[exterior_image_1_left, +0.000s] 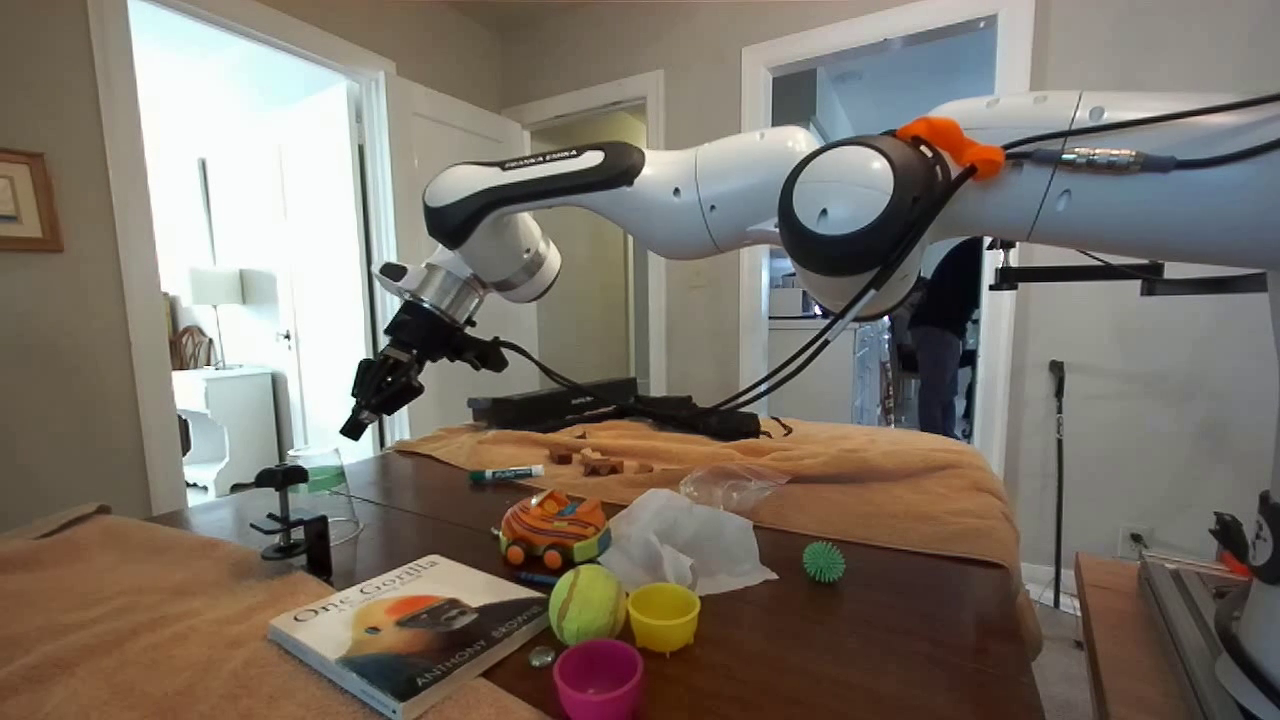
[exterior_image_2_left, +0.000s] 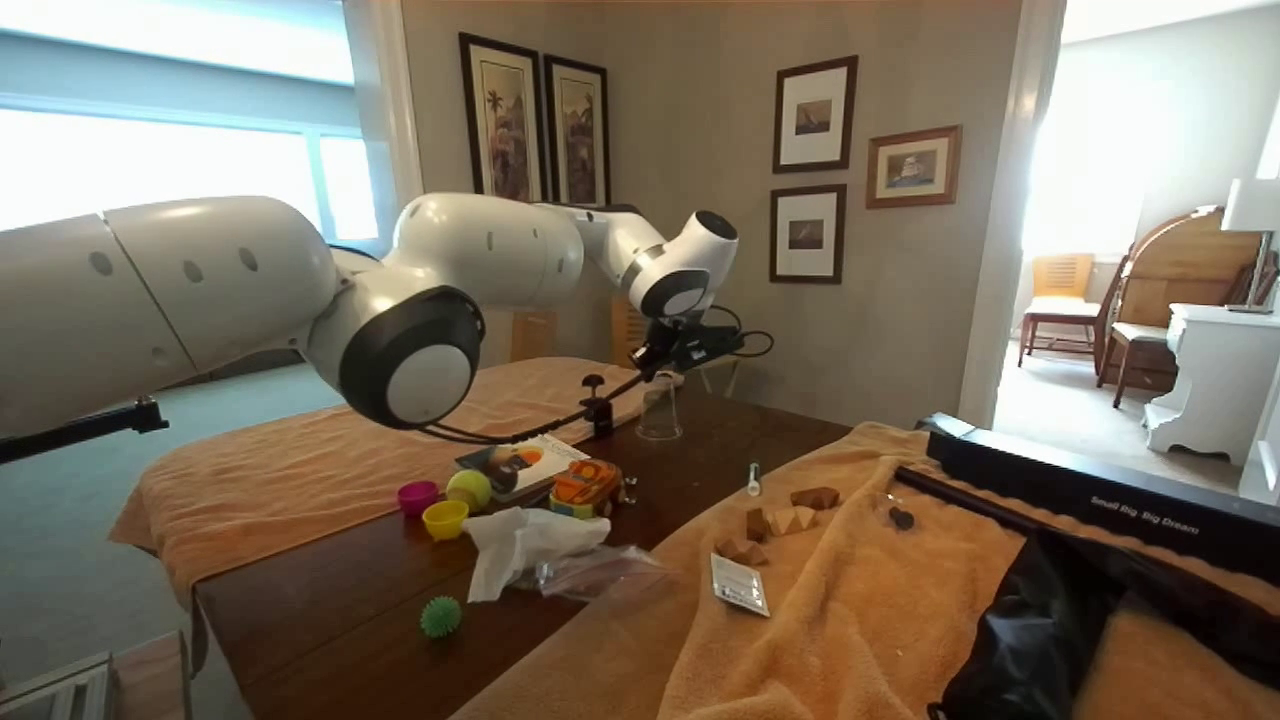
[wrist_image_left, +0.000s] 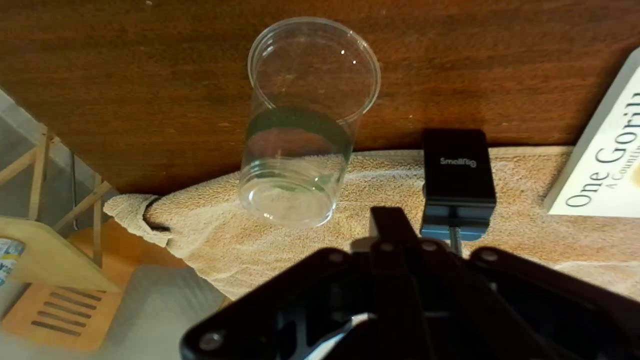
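Observation:
My gripper (exterior_image_1_left: 356, 428) is raised above the far left part of the table in exterior view 1. In the wrist view its fingers (wrist_image_left: 393, 240) meet, and nothing shows between them. A clear plastic cup (wrist_image_left: 300, 144) stands on the wood below, left of the fingers in that view and apart from them. Its upper band has a green tint in exterior view 1. Beside the cup is a black clamp (wrist_image_left: 459, 171) standing loose at the towel's edge. In exterior view 2 the arm partly hides the fingertips above the cup (exterior_image_2_left: 660, 414).
A book (exterior_image_1_left: 408, 630), a tennis ball (exterior_image_1_left: 588, 604), a yellow cup (exterior_image_1_left: 663, 616), a magenta cup (exterior_image_1_left: 599, 680) and a toy car (exterior_image_1_left: 553, 529) crowd the middle. White tissue (exterior_image_1_left: 678, 546), a green spiky ball (exterior_image_1_left: 823, 560) and a marker (exterior_image_1_left: 506, 474) lie farther off. Bare wood surrounds the spiky ball.

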